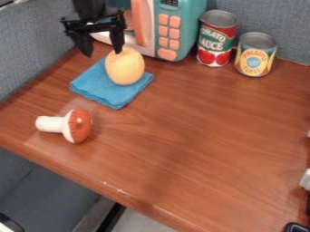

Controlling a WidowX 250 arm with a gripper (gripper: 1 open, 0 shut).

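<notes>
My black gripper [100,45] is at the top left, just above and behind a pale orange round object [125,66], with its fingers pointing down and apart. The object rests on a folded blue cloth [93,89] on the wooden table [194,145]. Nothing shows held between the fingers.
A toy mushroom [75,127] lies at the left front edge. A teal toy microwave [184,18], a tomato can [216,41] and a yellow-labelled can [255,56] stand at the back. The middle and right of the table are clear.
</notes>
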